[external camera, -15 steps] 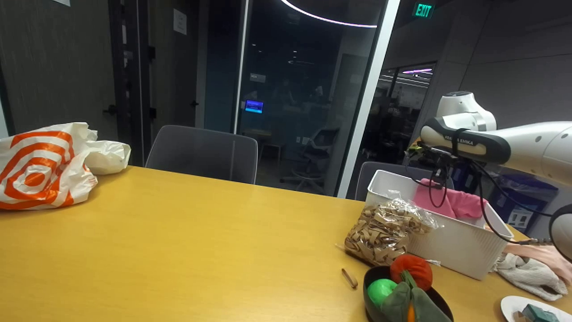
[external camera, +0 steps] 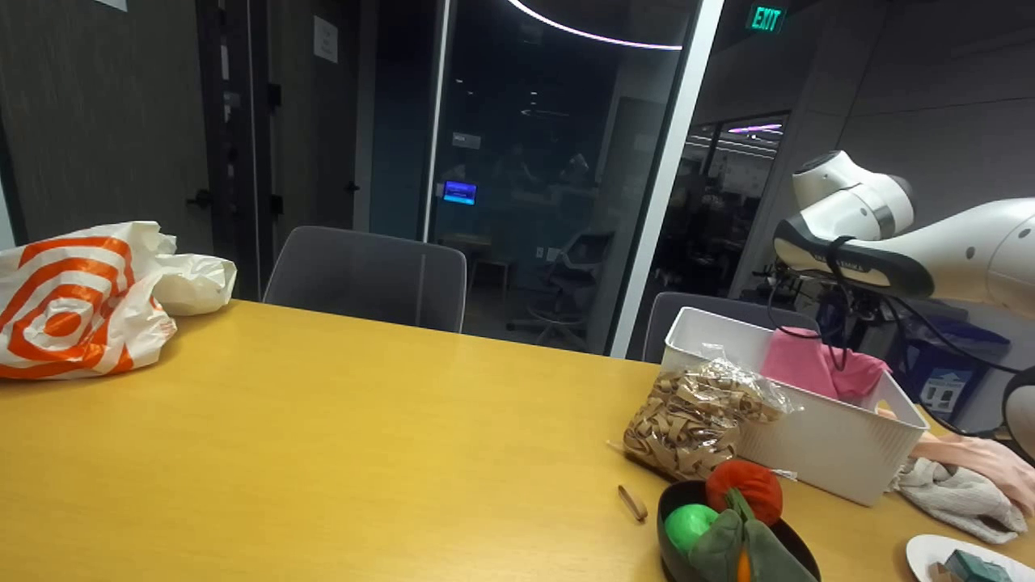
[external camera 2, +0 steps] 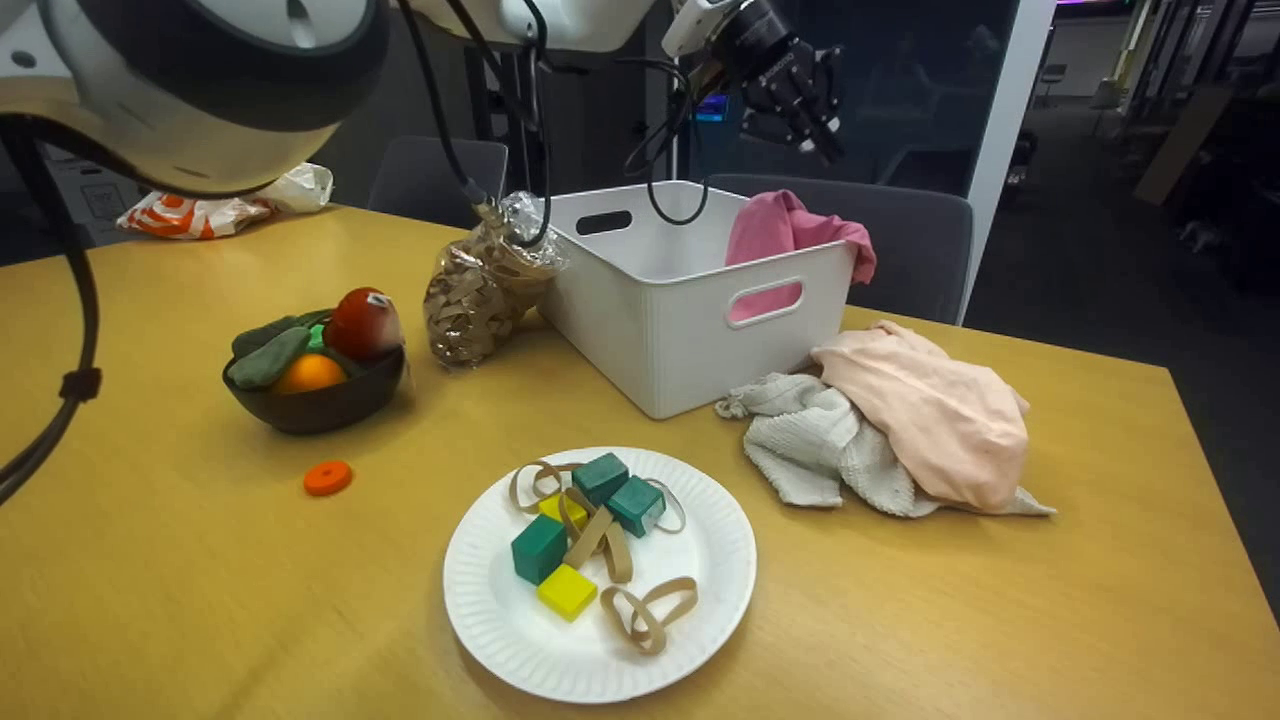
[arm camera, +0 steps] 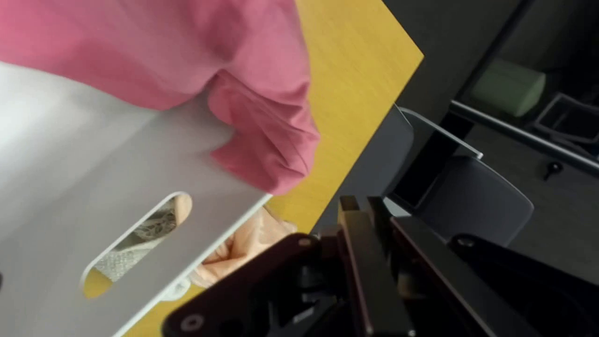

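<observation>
The pink cloth [arm camera: 258, 73] lies draped over the rim at one corner of the white bin [arm camera: 185, 163], part of it inside and part hanging outside. In exterior view 2 the cloth [external camera 2: 786, 234] shows at the bin's far right corner. My gripper is shut, its fingers close together with no cloth between them. It stands apart from the cloth, just outside the bin's edge in the wrist view. Exterior view 2 has the gripper [external camera 2: 821, 142] raised above and behind the bin. In exterior view 1 the arm hides the fingertips.
Beside the bin lie a peach cloth [external camera 2: 936, 408] and a grey cloth [external camera 2: 810, 438]. A paper plate [external camera 2: 708, 612] holds blocks and bands. A dark bowl [external camera 2: 318, 408] and a plastic bag of brown strips [external camera 2: 468, 306] stand left. Chairs [external camera 2: 900, 234] line the far edge.
My gripper has risen and moved away from the cloth.
</observation>
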